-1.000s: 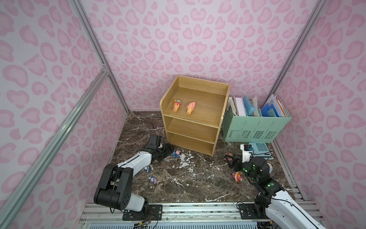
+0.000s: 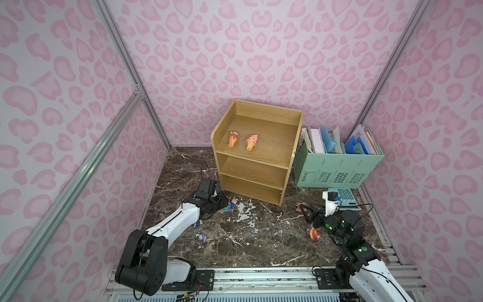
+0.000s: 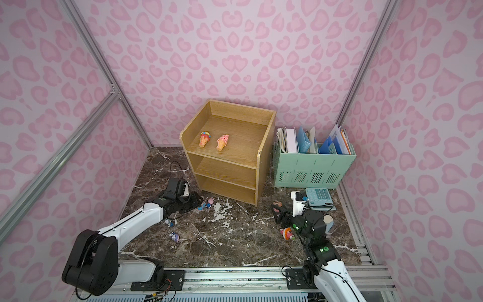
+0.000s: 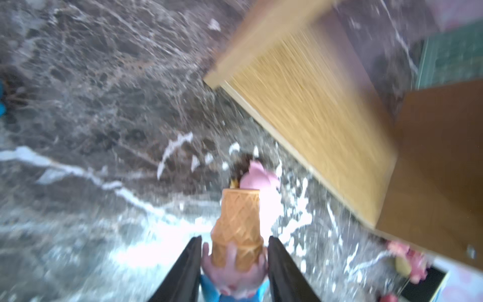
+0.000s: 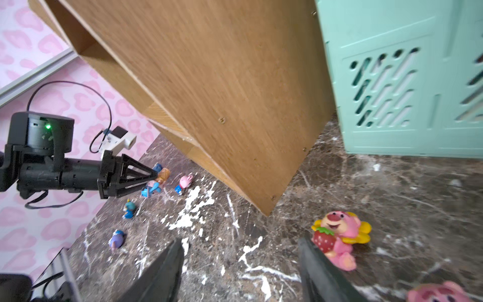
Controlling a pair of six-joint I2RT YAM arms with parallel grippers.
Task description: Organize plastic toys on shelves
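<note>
My left gripper is shut on an ice-cream-cone toy (image 4: 236, 221), its waffle cone pointing away from the fingers, above the floor near the shelf's front left corner. Behind it lies a pink and blue toy (image 2: 233, 202). The wooden shelf (image 3: 229, 159) carries two cone toys on its top level, one red and yellow (image 3: 204, 139), one pink (image 3: 222, 142). My right gripper stands open, fingers apart and nothing between them. A pink bear toy with a strawberry (image 5: 338, 236) lies beyond its right finger. An orange and pink toy (image 2: 313, 233) lies nearby.
A green file box (image 2: 339, 168) stands right of the shelf, with a calculator (image 3: 320, 197) before it. A purple toy (image 2: 201, 236) and a blue-green toy (image 5: 129, 209) lie at the left. The middle floor is clear.
The left arm's upper links have swung outward to the left, while its gripper stays near the shelf's left front. The right gripper has shifted slightly to the right.
</note>
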